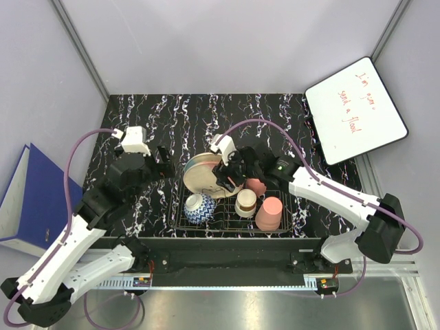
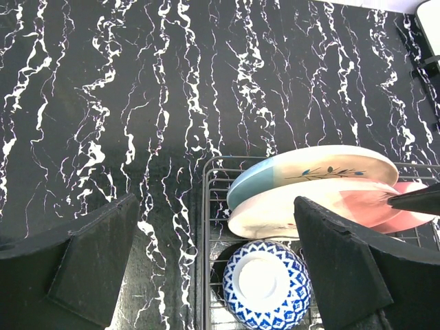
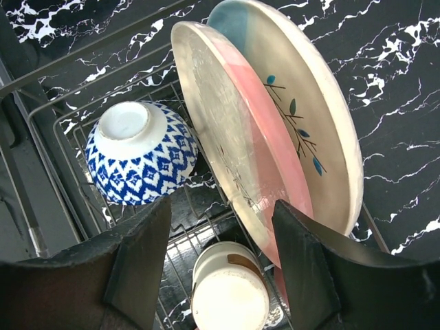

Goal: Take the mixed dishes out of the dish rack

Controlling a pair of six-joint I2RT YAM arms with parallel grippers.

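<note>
The dish rack (image 1: pixel 177 223) holds two upright plates, the pink-rimmed one (image 3: pixel 240 130) in front of the blue-tinted one (image 3: pixel 316 130), plus a blue patterned bowl (image 3: pixel 141 155), cream cups (image 3: pixel 229 295) and pink cups (image 1: pixel 269 214). My right gripper (image 1: pixel 227 180) is over the pink-rimmed plate, fingers apart on either side of its near end in the right wrist view; I cannot tell whether they touch it. My left gripper (image 1: pixel 165 161) stands open left of the rack, nothing between its fingers.
Bare black marble counter (image 2: pixel 103 82) lies behind and left of the rack. A whiteboard (image 1: pixel 356 110) leans at the right; a blue binder (image 1: pixel 38 199) stands at the far left.
</note>
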